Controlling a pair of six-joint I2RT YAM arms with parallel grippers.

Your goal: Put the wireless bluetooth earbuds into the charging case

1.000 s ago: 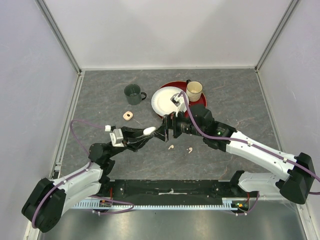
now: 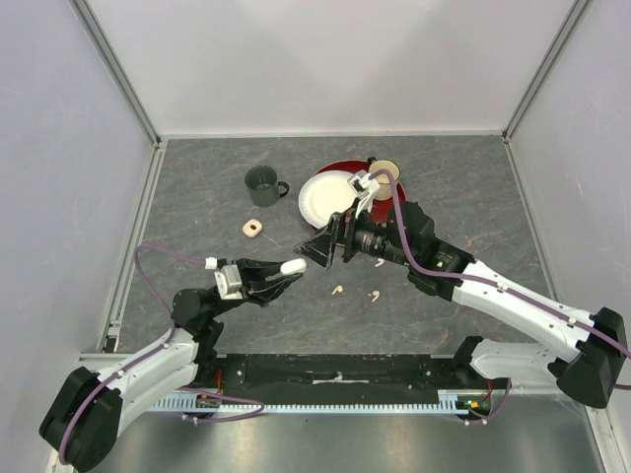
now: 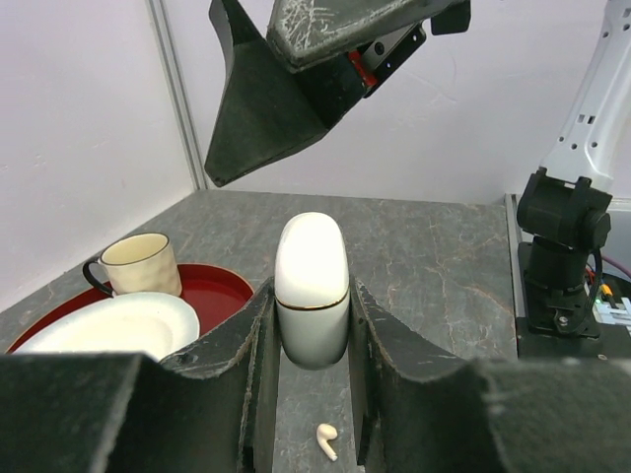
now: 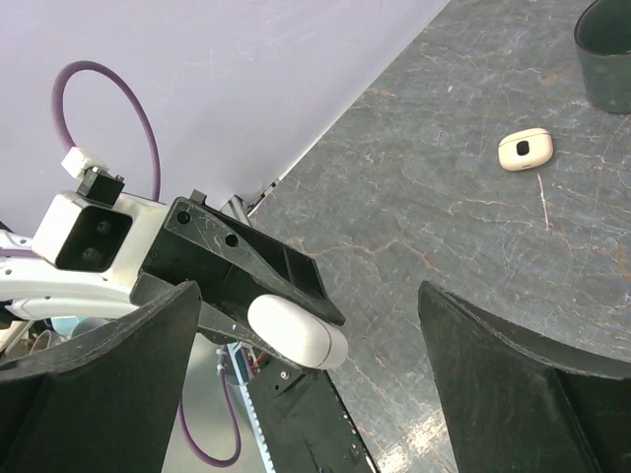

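Held upright, a white charging case [image 3: 313, 258] with a thin gold seam sits between the fingertips of my left gripper; its lid looks closed. Right of it in the top view, my right gripper is open with nothing between its fingers, apart from the case [image 4: 296, 330]. Two small cream-coloured earbuds lie on the table, one earbud [image 2: 338, 290] in front of the right gripper and another earbud [image 2: 375, 295] further right. The left wrist view shows one earbud [image 3: 326, 440] beyond the fingers. A small white piece [image 2: 380, 262] is partly hidden under the right arm.
A second, cream-coloured case [image 2: 252, 228] lies on the table at left, near a dark green mug [image 2: 263, 185]. Behind the right gripper are a white plate [image 2: 323, 200] and a cream mug [image 2: 384, 177] on a red tray [image 2: 347, 166]. The front middle of the table is clear.
My right gripper has drawn away from the case, slightly up in the top view. The left gripper has shifted slightly down with the case.
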